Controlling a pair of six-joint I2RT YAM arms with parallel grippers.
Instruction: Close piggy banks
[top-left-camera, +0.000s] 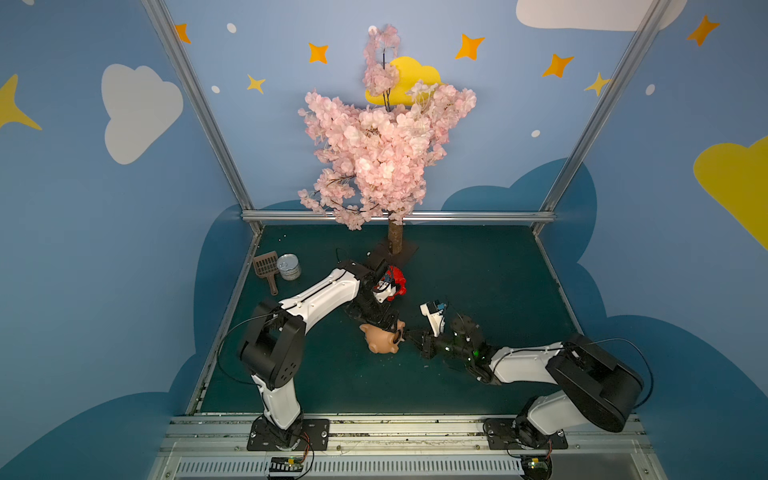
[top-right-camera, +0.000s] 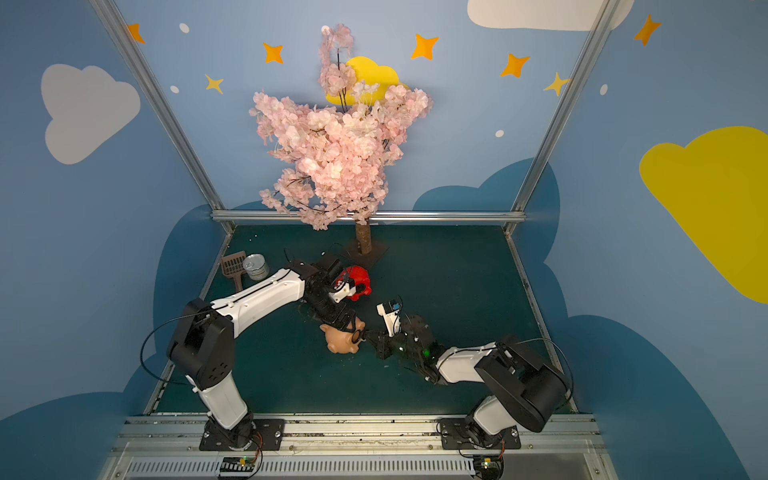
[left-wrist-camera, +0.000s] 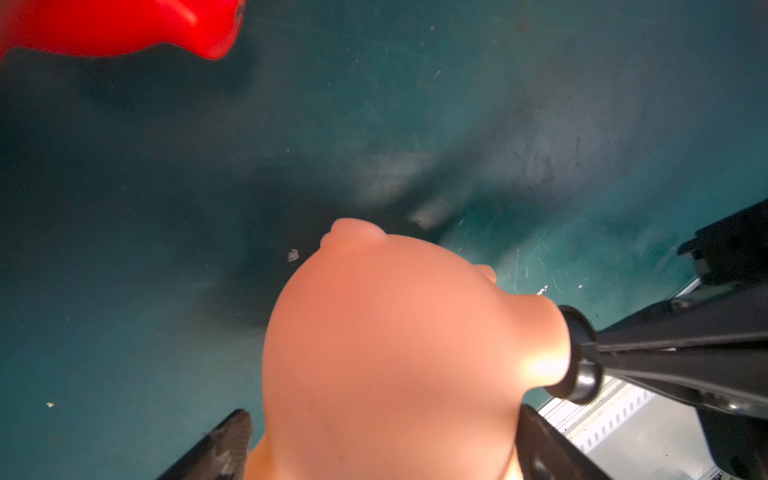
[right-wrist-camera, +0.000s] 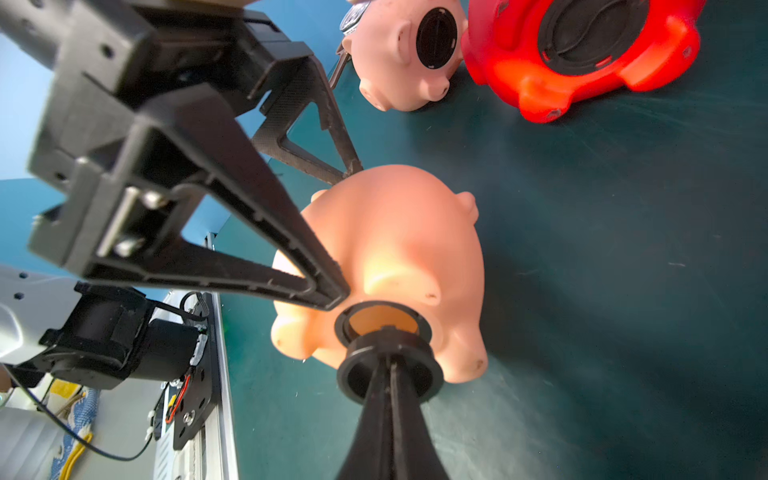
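An orange piggy bank (right-wrist-camera: 384, 216) lies on its side on the green floor, its round open hole (right-wrist-camera: 382, 320) facing my right gripper. My left gripper stands open around it, one finger (right-wrist-camera: 320, 280) on either side of the body. In the right wrist view, my right gripper is shut on the thin middle of a black plug (right-wrist-camera: 392, 352). The plug is just in front of the hole and covers its lower part from view; whether it touches the rim I cannot tell. The left wrist view shows the plug (left-wrist-camera: 576, 356) by a foot.
A red piggy bank (right-wrist-camera: 608, 72) and a pink one (right-wrist-camera: 404, 52) lie behind, black plugs in their bellies. A tin (top-left-camera: 289, 266) and a scoop (top-left-camera: 266, 268) stand at the left wall, a blossom tree (top-left-camera: 395, 236) at the back. The right floor is clear.
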